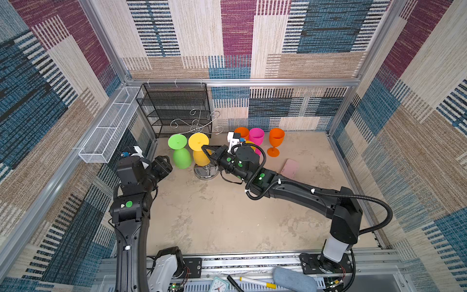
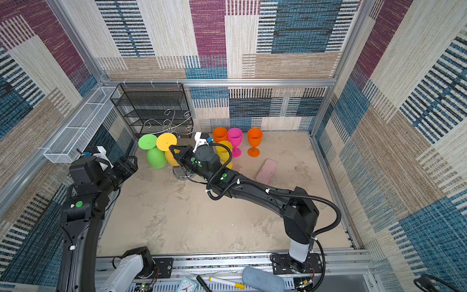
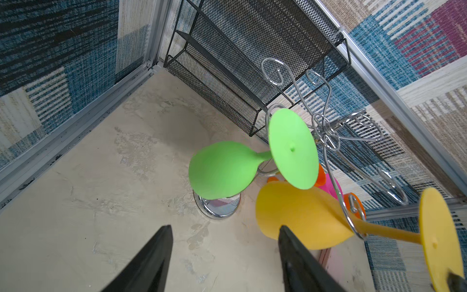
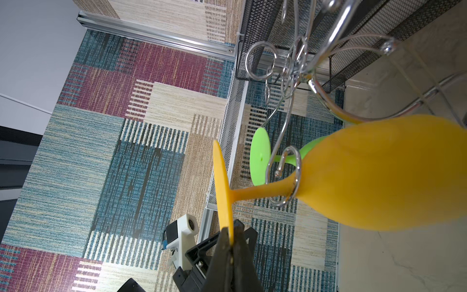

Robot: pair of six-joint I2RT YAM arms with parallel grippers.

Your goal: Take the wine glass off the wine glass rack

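Observation:
A yellow wine glass [image 1: 199, 141] and a green wine glass [image 1: 181, 158] hang foot-up on the chrome scroll rack [image 3: 330, 131]. My right gripper is shut at the yellow glass's foot, its fingertips on the foot's edge; the stem still sits in the rack's loop in the right wrist view. My left gripper stands open to the left of the glasses, with nothing between its fingers.
Orange [image 1: 276, 136], pink and yellow glasses stand at the back right beside a pink pad [image 2: 267, 171]. A black mesh shelf [image 1: 172, 97] is behind, a white wire basket [image 1: 104, 131] at left. The front tabletop is clear.

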